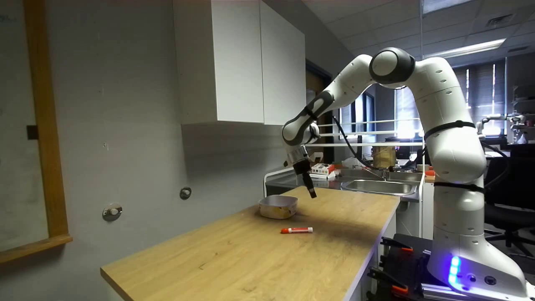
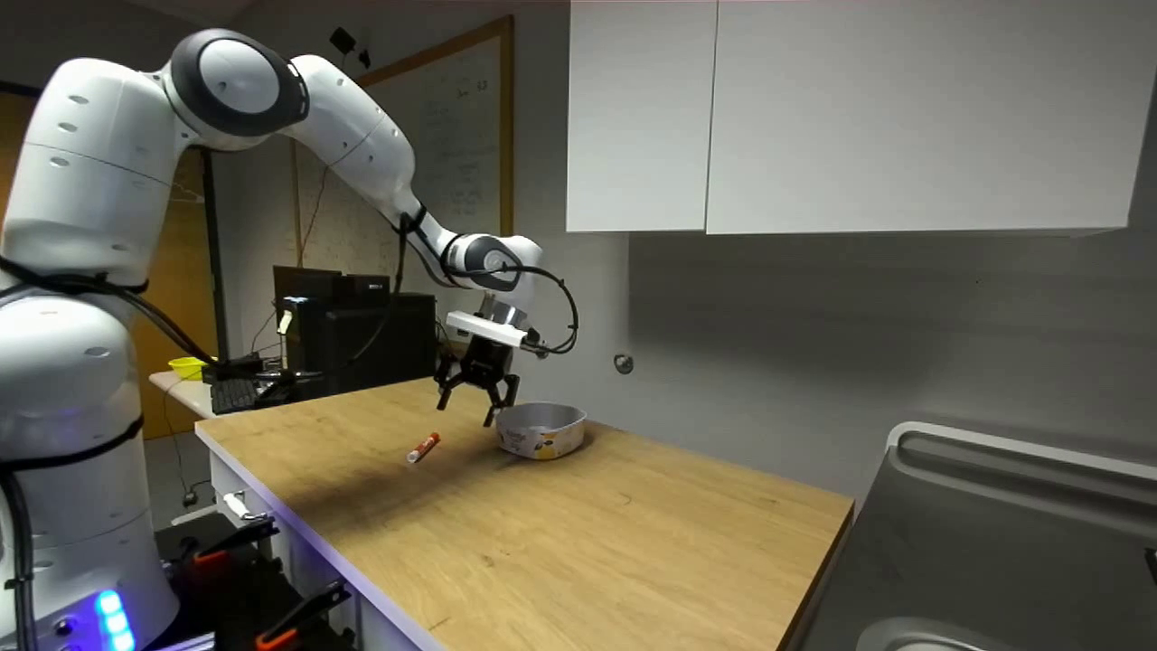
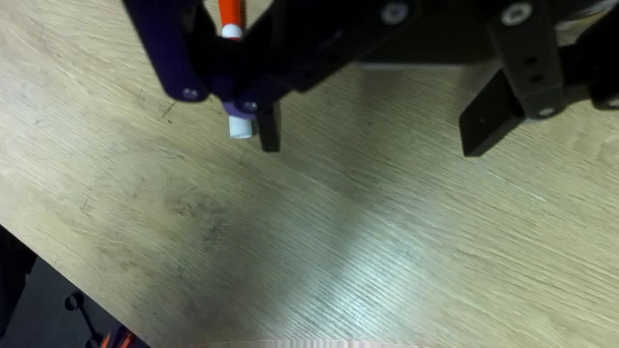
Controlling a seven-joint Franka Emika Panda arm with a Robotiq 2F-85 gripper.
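Note:
An orange-red marker with a white end [image 1: 296, 230] lies on the wooden tabletop, in front of a pale bowl with a printed side [image 1: 278, 206]. From the other side, the marker [image 2: 423, 447] is left of the bowl [image 2: 541, 429], whose inside looks empty from there. My gripper [image 2: 465, 413] hangs above the table near the bowl, its fingers pointing down. In the wrist view the gripper is open, with bare wood between its fingertips. One finger covers the middle of the marker [image 3: 240, 127], whose ends show on either side.
Overhead, white wall cabinets [image 1: 283, 65] jut out from the wall. Beyond the table's far end are a metal sink [image 1: 379, 186] and some small boxes [image 1: 322, 169]. Most of the wooden table [image 2: 607, 521] is clear.

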